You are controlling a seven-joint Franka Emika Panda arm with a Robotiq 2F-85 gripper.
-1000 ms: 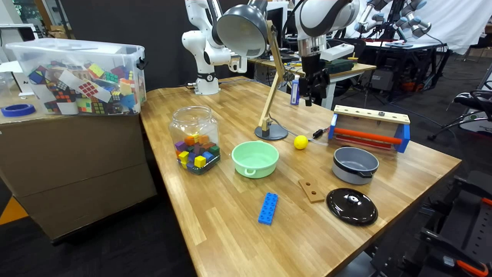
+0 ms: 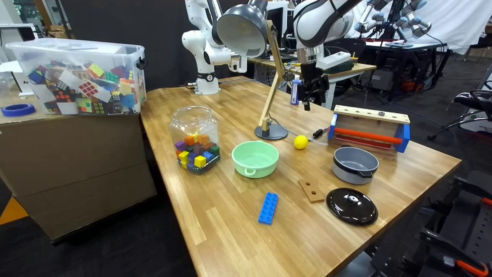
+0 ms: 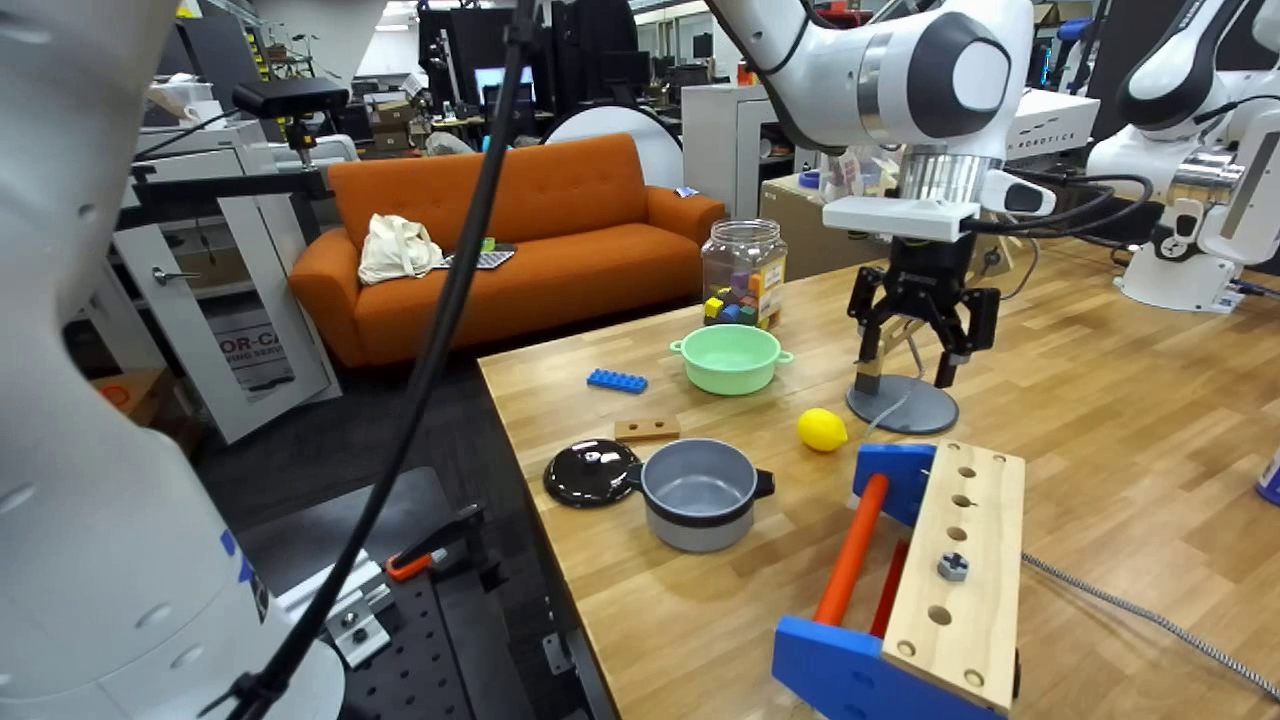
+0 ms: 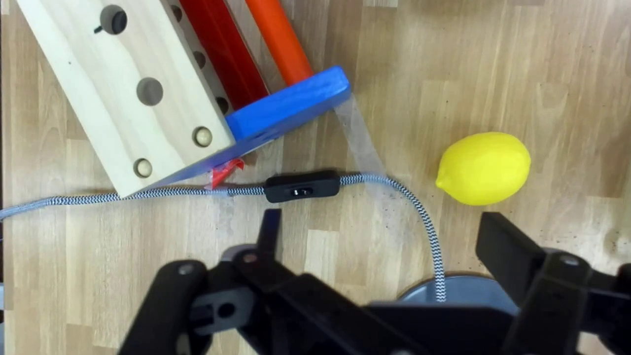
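Observation:
In exterior view 2, my gripper hangs above the table with its fingers wide apart, in front of the lamp base. Nothing sits between its fingers. The wrist view shows one finger at left and the other at right, with bare table and lamp cord between. A yellow lemon lies on the table just ahead of the right finger, clear of it. The green bowl is empty, and the grey pot stands uncovered, its black lid beside it on the table.
The desk lamp rises close to my arm. A wooden toy bench with blue ends stands near the lemon, and the cord switch lies by it. A jar of blocks, a blue brick and a wooden piece occupy the table too.
My arm and gripper have shifted slightly to the left and turned a little in exterior view 1. The objects on the table have stayed where they were.

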